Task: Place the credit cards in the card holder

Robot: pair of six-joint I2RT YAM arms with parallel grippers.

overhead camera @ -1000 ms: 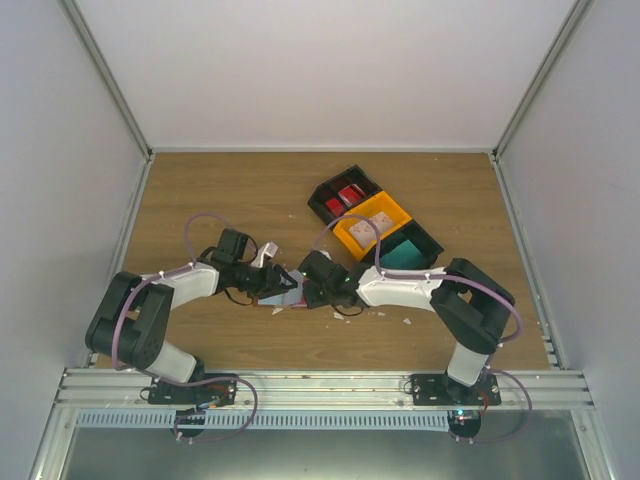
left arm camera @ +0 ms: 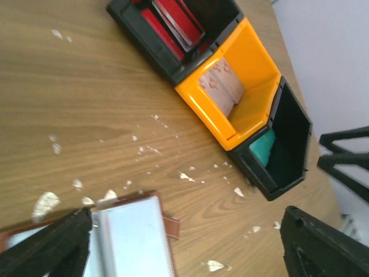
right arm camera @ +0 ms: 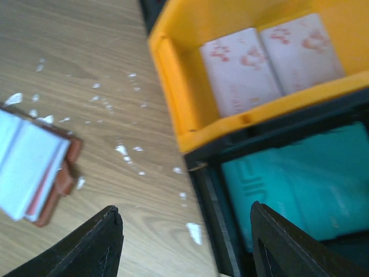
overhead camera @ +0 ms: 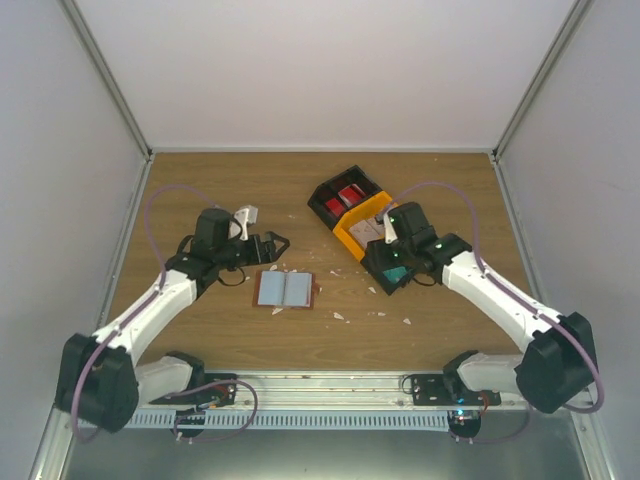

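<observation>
The card holder [overhead camera: 285, 289] lies spread on the table, brown with pale blue-white sleeves [left arm camera: 135, 239]. In the right wrist view a thin reddish strip [right arm camera: 39, 199] shows along its near edge. My left gripper [overhead camera: 272, 248] is open above and behind the holder, its fingers [left arm camera: 302, 242] wide apart and empty. My right gripper [overhead camera: 376, 254] hangs open over the bins, nothing between its fingers. Red cards [left arm camera: 180, 17] stand in the far black bin, white cards with red print [right arm camera: 239, 72] in the orange bin, and teal cards [right arm camera: 271, 184] in the near black bin.
The far black bin [left arm camera: 151, 53], orange bin [left arm camera: 193, 107] and near black bin [left arm camera: 253, 173] form a diagonal row right of the holder. Small pale flakes [overhead camera: 337, 315] litter the wood between. Bare table [overhead camera: 210, 180] lies at the back left.
My right gripper has moved from beside the holder rightward to the bins. The left gripper has lifted back off the holder, leaving its sleeves uncovered in the top view.
</observation>
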